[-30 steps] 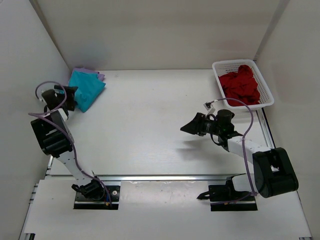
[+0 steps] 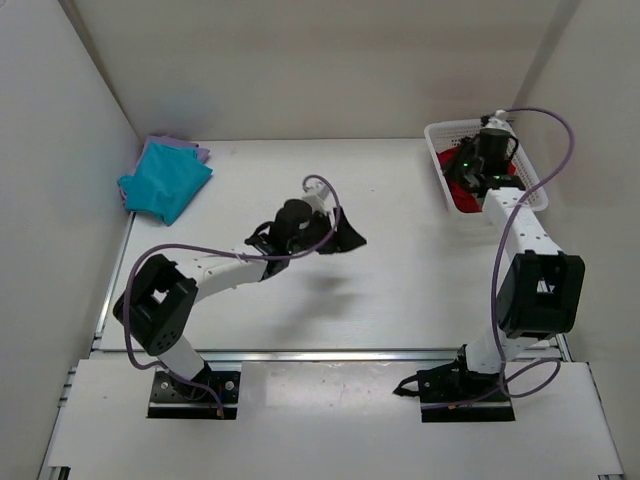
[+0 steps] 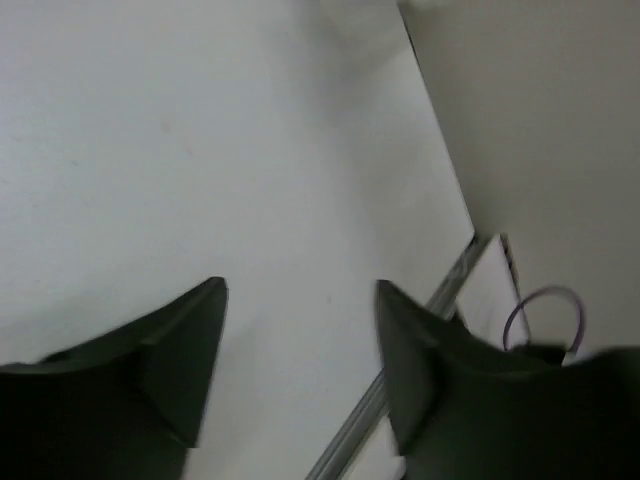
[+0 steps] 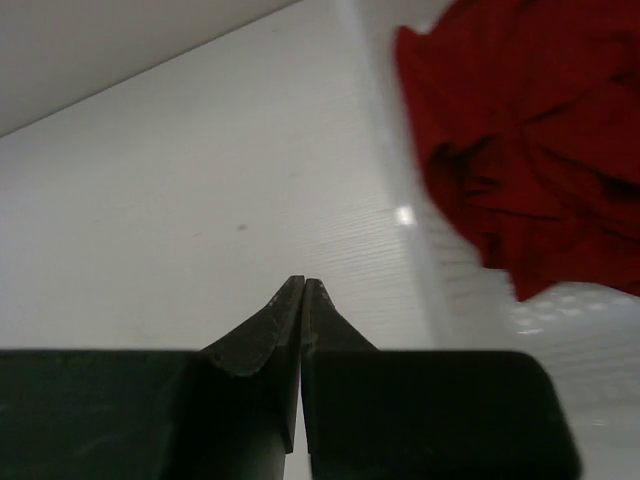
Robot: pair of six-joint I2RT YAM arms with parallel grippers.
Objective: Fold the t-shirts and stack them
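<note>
A red shirt (image 2: 462, 196) lies crumpled in the white basket (image 2: 436, 160) at the far right. My right gripper (image 2: 455, 168) hangs over it in the top view, covering part of the cloth. In the right wrist view its fingers (image 4: 258, 350) meet, nothing showing between them, with the red cloth (image 4: 540, 150) off to the right. A folded turquoise shirt (image 2: 168, 182) lies on a purple one (image 2: 200, 153) at the far left corner. Above the bare table, left of centre, my left gripper (image 2: 350, 238) has its fingers (image 3: 185, 350) parted around nothing.
The middle of the white table (image 2: 330, 180) is clear. Walls (image 2: 300, 70) enclose the back and both sides. A metal rail (image 2: 340, 355) runs along the front edge, and the basket's rim stands above the tabletop.
My left gripper has swung from the shirt stack to the middle of the table. My right gripper has moved from mid-table up and right over the basket. The stack has stayed in place.
</note>
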